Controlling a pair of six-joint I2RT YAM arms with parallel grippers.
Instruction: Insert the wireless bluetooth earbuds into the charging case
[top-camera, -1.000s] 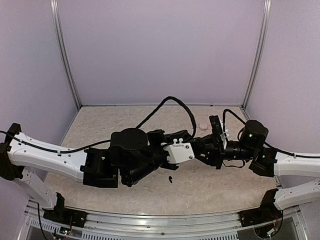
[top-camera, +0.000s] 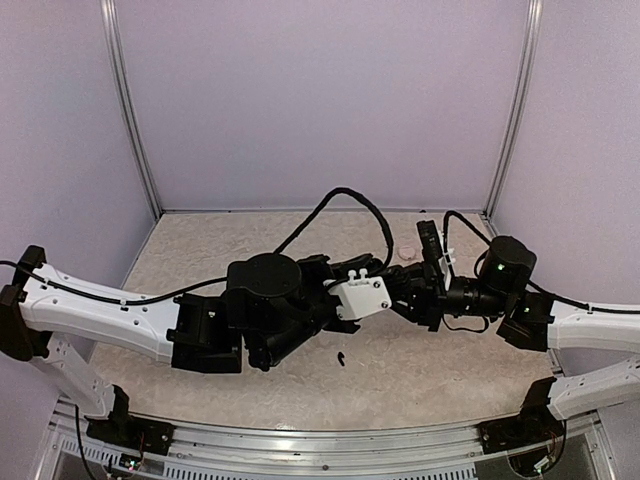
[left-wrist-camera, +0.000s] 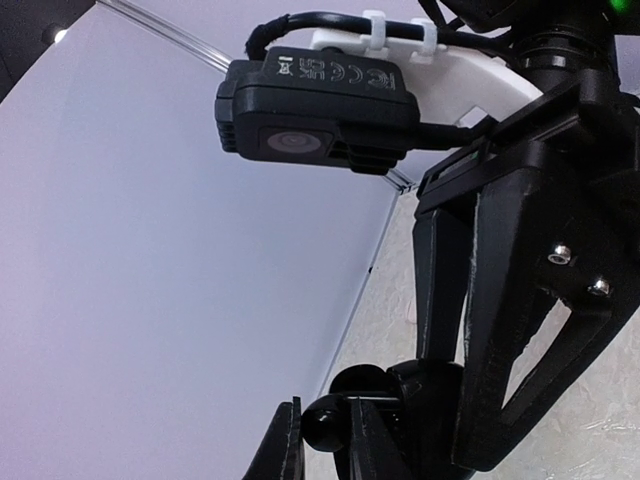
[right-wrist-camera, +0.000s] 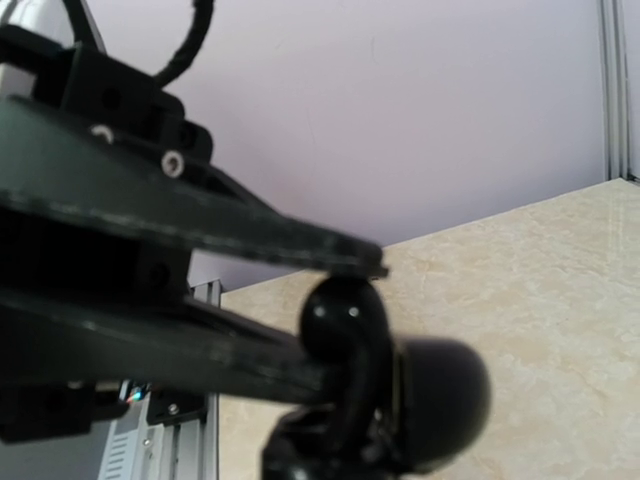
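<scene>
My left gripper is shut on a shiny, rounded black object (left-wrist-camera: 325, 426) at the bottom of the left wrist view. Across from it, my right gripper is shut on a black piece with a glossy ball-shaped end (right-wrist-camera: 340, 308). Close by bulges a larger rounded black body (right-wrist-camera: 445, 400). These black parts crowd together, so I cannot tell which is earbud and which is charging case, or whether anything is seated. From above, the arms hide both held objects. A small dark piece (top-camera: 341, 358), perhaps an earbud, lies on the table.
The pale table (top-camera: 440, 380) is mostly clear in front and behind. My left wrist's white camera bracket (top-camera: 362, 297) sits very near the right gripper. Walls enclose the back and sides, and a metal rail (top-camera: 320, 436) runs along the front edge.
Both wrists have shifted slightly upward in the top view, the left one also a little to the right. They remain close together. The small dark piece on the table has not moved.
</scene>
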